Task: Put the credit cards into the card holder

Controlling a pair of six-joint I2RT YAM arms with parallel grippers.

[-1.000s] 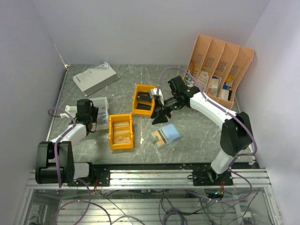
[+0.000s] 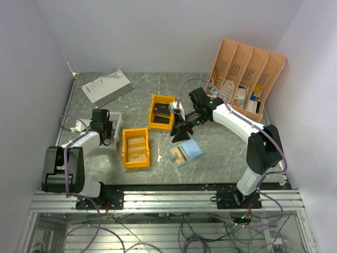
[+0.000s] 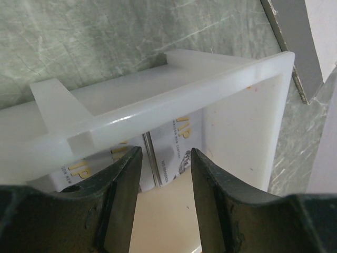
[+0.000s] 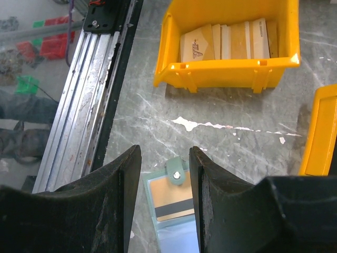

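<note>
Inside a white bin (image 3: pixel 231 132) lie pale cards (image 3: pixel 171 139) with yellow lettering, partly hidden by the bin's near rail. My left gripper is open over them, nothing between its fingers; in the top view the arm covers part of the bin. A flat holder (image 4: pixel 152 203), pale green-blue with a tan panel, a dark stripe and a clasp tab, lies on the table. Above it my right gripper is open and empty, its fingertips seen to either side of the tab. Whether the holder contains a card I cannot tell.
A yellow bin (image 2: pixel 136 164) with tan boxes stands between the white bin and the holder. Behind is another yellow bin (image 2: pixel 161 126) with dark items. A grey-white box (image 2: pixel 108 88) lies at the back left, an orange rack (image 2: pixel 226 55) at the back right.
My left gripper has shifted slightly to the right over the white bin. The right arm is nearly unchanged, and the holder has stayed in place.
</note>
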